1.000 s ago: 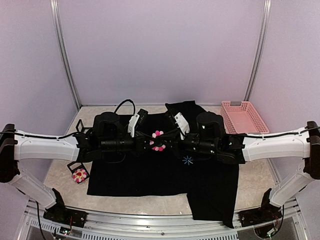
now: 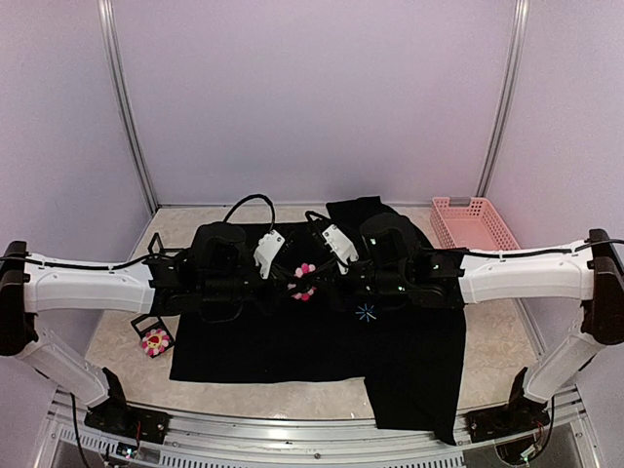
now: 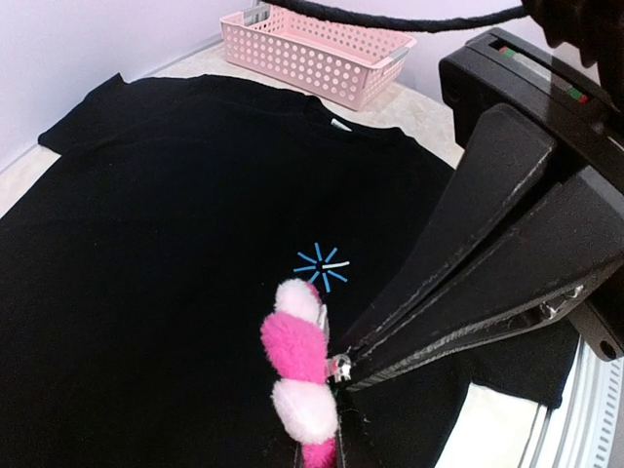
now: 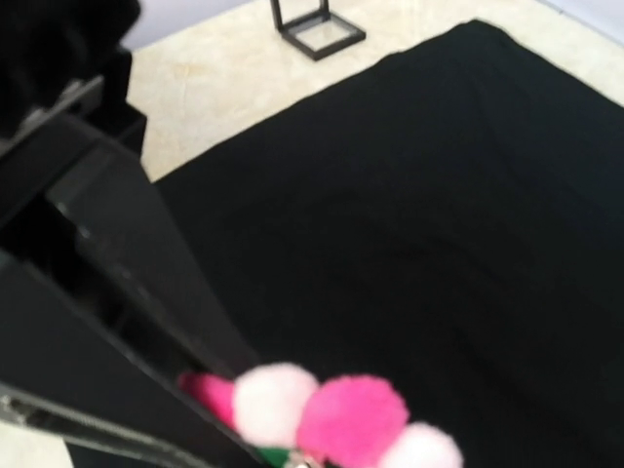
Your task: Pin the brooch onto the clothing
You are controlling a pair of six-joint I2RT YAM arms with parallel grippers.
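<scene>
The pink and white fluffy flower brooch [image 2: 305, 269] is held above the black shirt [image 2: 263, 356], between the two grippers. In the left wrist view its petals [image 3: 295, 346] stand edge-on. My left gripper [image 2: 290, 285] is shut on its edge. From the other side, my right gripper is shut, its tips at a small shiny metal part [image 3: 338, 368] on the brooch's back. Whether anything thin sits between those tips cannot be made out. A blue starburst mark [image 2: 366, 312] lies on the shirt, to the right of the brooch in the top view.
At the back right stands a pink basket [image 3: 366, 83]. A second flower brooch [image 2: 156, 341] lies at the left by a black frame [image 4: 327, 37]. Both arms crowd the middle, while the shirt's front part is clear.
The brooch has shifted slightly left and toward the front. Both grippers have turned, and the right one has moved a little left with it.
</scene>
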